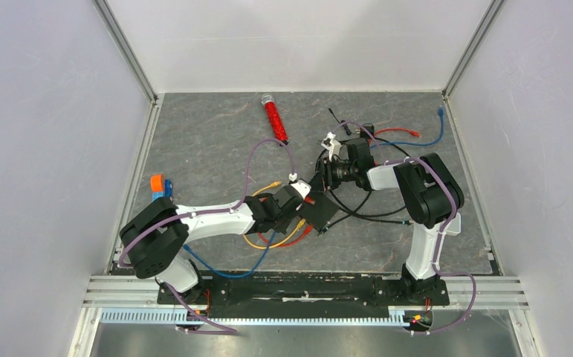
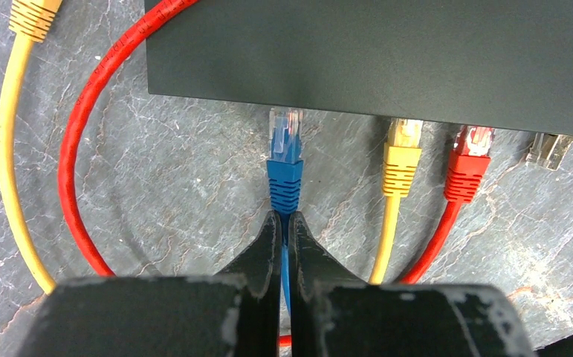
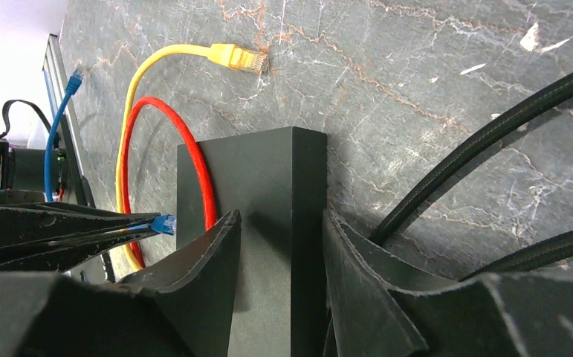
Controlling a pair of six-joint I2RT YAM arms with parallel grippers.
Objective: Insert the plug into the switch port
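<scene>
A black switch (image 2: 372,52) lies on the grey marble surface. In the left wrist view my left gripper is shut on a blue cable just behind its plug (image 2: 285,160), whose clear tip sits at the switch's edge, left of the yellow plug (image 2: 400,160) and red plug (image 2: 467,160). The ports themselves are hidden from above. In the right wrist view my right gripper is part open around an end of the switch (image 3: 261,163); whether its fingers touch it cannot be told.
Black cables (image 3: 491,134) run beside the switch. A loose yellow plug (image 3: 235,57) lies beyond it. A red cylinder (image 1: 274,119) lies at the back, an orange and blue object (image 1: 159,186) at the left.
</scene>
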